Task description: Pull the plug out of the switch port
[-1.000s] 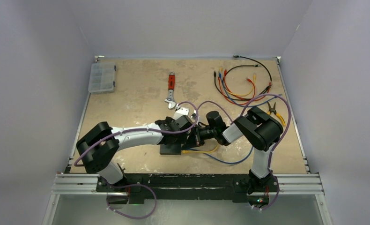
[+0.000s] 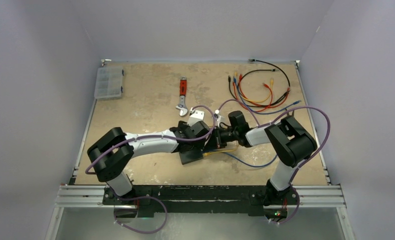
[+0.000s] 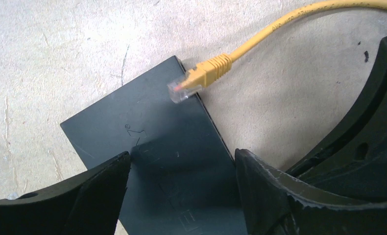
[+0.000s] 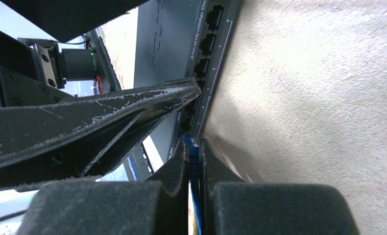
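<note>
The black switch (image 3: pixel 142 115) sits aslant on the table, its row of ports (image 4: pixel 207 44) facing right. My left gripper stands part open over it; one of its fingers (image 4: pixel 174 93) reaches the port side. Low in the right wrist view, my right gripper is shut on the end of a blue cable (image 4: pixel 194 169), close to the ports. Whether the blue end is seated in a port cannot be told. A yellow plug (image 3: pixel 206 73) shows its clear tip over a corner of the switch, outside the ports.
The two arms meet closely above the switch. A red-handled wrench (image 2: pixel 183 90) lies behind them, a clear box (image 2: pixel 109 82) at the back left, and coiled cables (image 2: pixel 265 95) at the back right. The front left of the table is bare.
The switch has slid to the right and turned askew. Both grippers have moved rightward, with the right arm also shifting slightly back, and the yellow cable's end has shifted right too.
</note>
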